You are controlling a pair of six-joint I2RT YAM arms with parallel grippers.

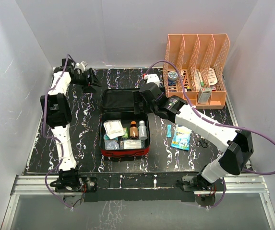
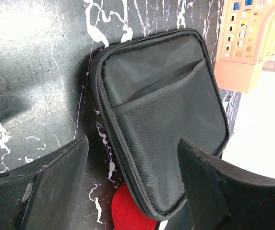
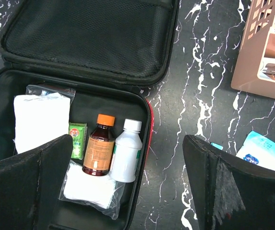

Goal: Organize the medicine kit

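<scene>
The medicine case (image 1: 125,152) lies open, its black lid (image 3: 89,36) folded back. Inside are white packets (image 3: 41,120), a green pack (image 3: 77,139), a brown bottle (image 3: 99,151), a white bottle (image 3: 126,151) and a bagged white item (image 3: 91,189). My left gripper (image 1: 89,79) hovers open beyond the lid's back-left corner, nothing between its fingers; the left wrist view shows the zipped lid below it. My right gripper (image 1: 142,103) is open above the case's back-right part, empty.
A pink organizer (image 1: 195,98) with small items stands back right. A blue packet (image 1: 180,137), a small blue strip (image 1: 168,131) and scissors (image 1: 202,142) lie right of the case. The left side is bare.
</scene>
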